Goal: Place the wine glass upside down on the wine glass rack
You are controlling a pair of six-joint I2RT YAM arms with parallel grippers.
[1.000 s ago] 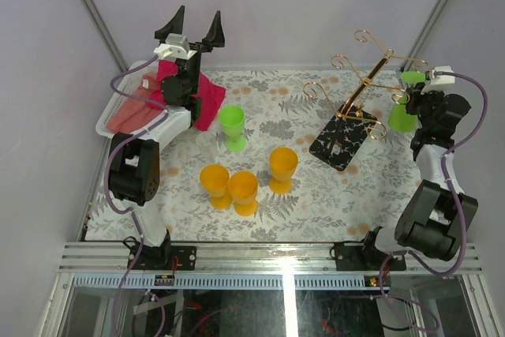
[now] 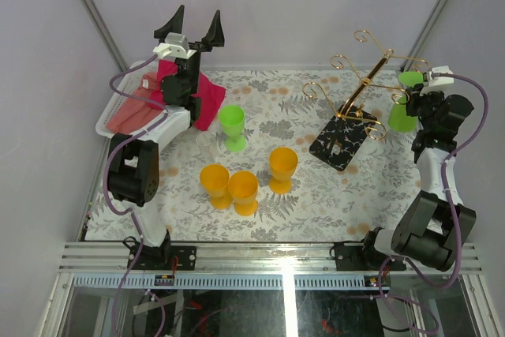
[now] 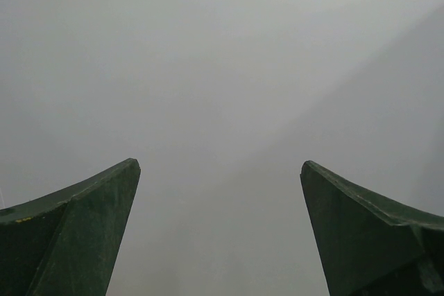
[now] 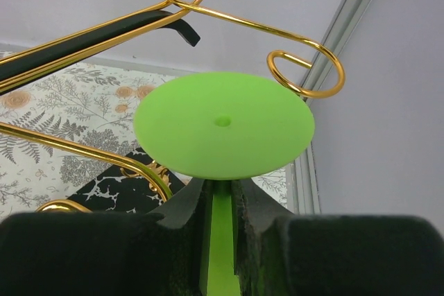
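A green wine glass [image 2: 401,116] hangs upside down in my right gripper, which is shut on its stem; its round base [image 4: 223,123] faces up, with the bowl hidden below in the right wrist view. It is at the right side of the gold rack [image 2: 355,124], close beside the curled wire loops [image 4: 326,88]; whether it touches them is unclear. My left gripper [image 2: 189,29] stands open, raised at the back left, with only blank wall between its fingers in the left wrist view.
An upright green glass [image 2: 232,124] and several orange glasses [image 2: 282,165] stand on the floral table [image 2: 276,211]. A white basket [image 2: 106,120] with red and pink cloths lies at the back left. A wall borders the right gripper.
My right arm and the green glass have shifted very slightly. The left arm is unchanged.
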